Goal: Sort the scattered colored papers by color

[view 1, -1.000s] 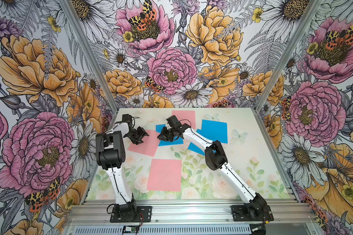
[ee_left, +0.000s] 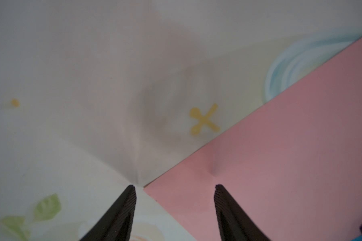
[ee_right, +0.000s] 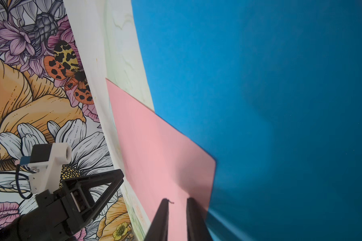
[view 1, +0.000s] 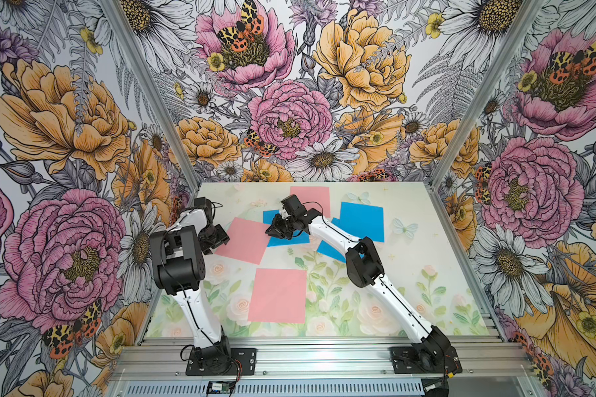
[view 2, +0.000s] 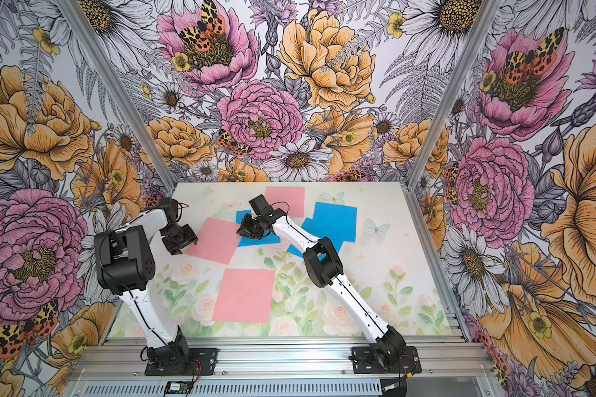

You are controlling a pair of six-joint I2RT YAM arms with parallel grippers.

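A pink paper [view 1: 247, 240] lies at the left of the table, overlapping the left part of a blue paper [view 1: 286, 239]. My left gripper stands open, one finger on each side of that pink paper's left corner in the wrist view, nothing held. Over the blue paper, my right gripper is narrowly open; pink shows between its fingers and it covers much of the blue sheet. Another pink paper [view 1: 277, 295] lies flat at the front, and a pink one [view 1: 310, 198] at the back. Overlapping blue papers [view 1: 362, 222] lie right of centre.
The right forearm [view 2: 296, 233] crosses above the blue papers. Bare tabletop [view 1: 414, 261] is free along the right side. A metal rail [view 1: 311, 360] runs along the front edge.
My left arm has moved left, its gripper drawing back from over the pink paper to its left edge. The right arm and the papers look unmoved.
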